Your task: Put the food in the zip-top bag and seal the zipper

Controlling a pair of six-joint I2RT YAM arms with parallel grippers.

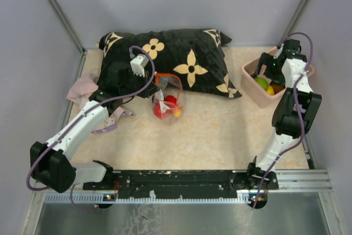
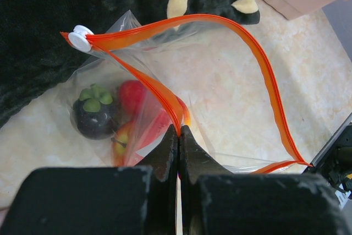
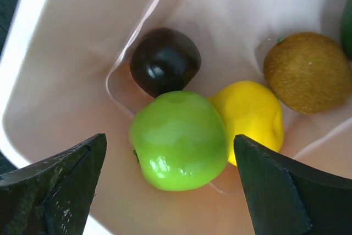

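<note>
My left gripper is shut on the orange zipper edge (image 2: 148, 83) of the clear bag (image 1: 176, 97), holding its mouth open; a white slider (image 2: 81, 39) is on the zipper. Inside lie a mangosteen (image 2: 94, 115), red fruit (image 2: 132, 96) and a yellow fruit (image 1: 177, 112). At the right, my open right gripper is over the pink bin (image 1: 254, 91), its fingers either side of a green fruit (image 3: 171, 136). Beside that are a yellow fruit (image 3: 253, 116), a dark fruit (image 3: 164, 61) and a brown fruit (image 3: 308, 75).
A black floral pillow (image 1: 143, 61) spans the back of the table. A pink cloth (image 1: 82, 89) lies at the left. The table's front middle (image 1: 209, 141) is clear.
</note>
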